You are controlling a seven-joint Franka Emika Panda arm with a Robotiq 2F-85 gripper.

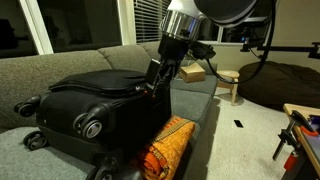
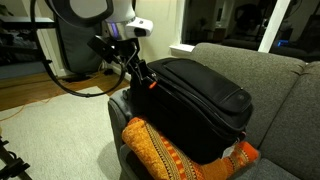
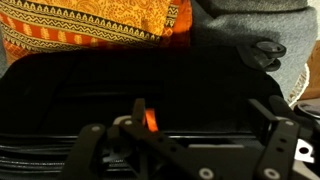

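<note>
A black soft-sided suitcase (image 1: 115, 110) with wheels lies tilted on the grey couch, above an orange patterned cushion (image 2: 165, 155). My gripper stands open over the suitcase's edge; in the wrist view its two fingers are wide apart, with dark fabric below them. A small red-orange tab (image 3: 151, 120) shows on the suitcase close to one finger. In exterior view 2 the gripper's tips are beside that tab. Black on black makes it hard to tell whether the fingers touch the suitcase.
The couch back (image 1: 50, 72) runs behind the suitcase. A cardboard box (image 1: 192, 73) sits farther along the couch. A wooden stool (image 1: 228, 82) and a dark beanbag stand at the back. A table edge (image 1: 305, 125) is at right; pale carpet (image 1: 240, 145) lies open between.
</note>
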